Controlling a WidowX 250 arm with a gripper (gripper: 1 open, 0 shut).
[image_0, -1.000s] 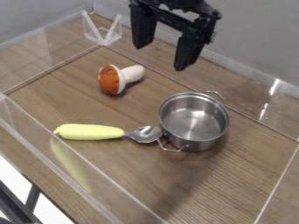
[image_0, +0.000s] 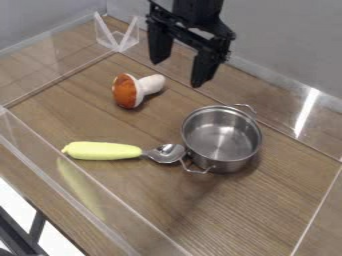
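My gripper (image_0: 182, 54) hangs over the back of the wooden table, open, its two dark fingers apart with nothing visible between them. Below and to its left lies an orange-and-white toy (image_0: 128, 91), like a mushroom, on its side. A steel pot (image_0: 222, 138) with two handles stands at right of centre. A spoon with a thick yellow handle (image_0: 100, 151) lies at front left, its metal bowl close by the pot's handle.
Clear low walls (image_0: 309, 105) border the table (image_0: 254, 210). A clear V-shaped piece (image_0: 118, 38) sits at back left. The front right and left middle are bare wood.
My gripper has shifted somewhat left and down, and its fingers look a little turned. The objects on the table have not moved.
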